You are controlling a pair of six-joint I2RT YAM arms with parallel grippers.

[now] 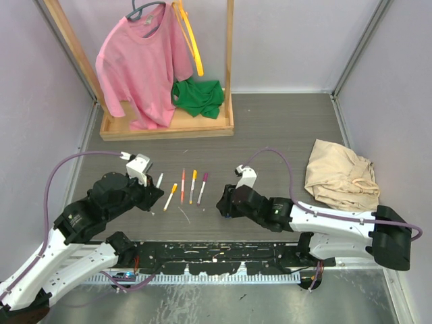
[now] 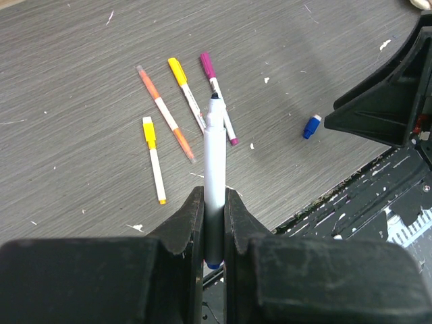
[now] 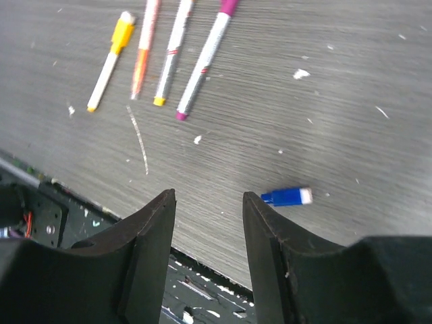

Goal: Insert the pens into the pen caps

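Note:
An uncapped white marker (image 2: 214, 155) with a dark tip points away from my left gripper, which is shut on its body. The short blue cap (image 3: 287, 196) lies on the grey table, seen in the right wrist view just beyond the right-hand fingertip. My right gripper is part open above the table, with nothing between its fingers. In the left wrist view the same cap (image 2: 312, 126) lies beside the tip of the right gripper's dark finger (image 2: 364, 115). In the top view the right gripper (image 1: 224, 208) largely hides the cap.
Between the arms lie a small yellow-capped marker (image 2: 154, 160), an orange marker (image 2: 165, 112), a longer yellow-capped marker (image 2: 186, 92) and a purple-capped marker (image 2: 219, 98). A beige cloth (image 1: 342, 176) is at right; a wooden rack (image 1: 169, 128) with clothes stands behind.

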